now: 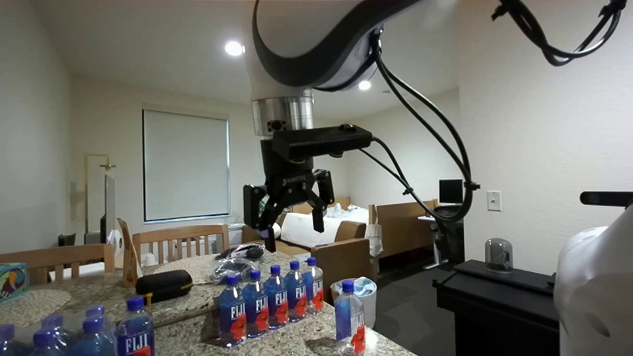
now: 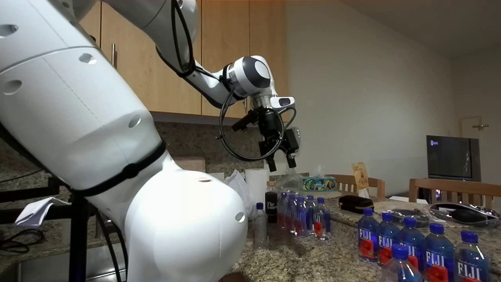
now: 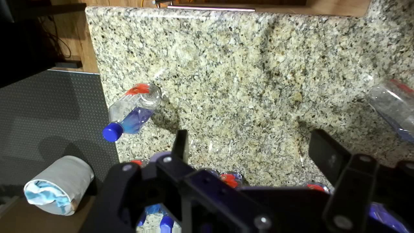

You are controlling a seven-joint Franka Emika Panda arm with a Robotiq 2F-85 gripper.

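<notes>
My gripper (image 1: 294, 237) hangs open above the granite counter, its fingers pointing down and nothing between them. In the wrist view the two fingers (image 3: 181, 145) stand wide apart over bare stone. A row of several blue-capped FIJI bottles (image 1: 276, 299) stands upright along the raised ledge, below the gripper. One FIJI bottle (image 1: 350, 320) stands apart from that row, near the counter's end; the wrist view shows this lone bottle (image 3: 134, 110) left of the fingers. Another cluster of bottles (image 2: 303, 216) stands on the opposite side, partly overlapping one another.
On the raised ledge lie a black case (image 1: 164, 285) and clear plastic packaging (image 1: 234, 268). A dark-labelled bottle (image 2: 271, 202) and a paper towel roll (image 2: 256, 185) stand by the back wall. The middle of the granite counter (image 3: 233, 77) is clear. A bin (image 3: 64, 186) sits on the floor.
</notes>
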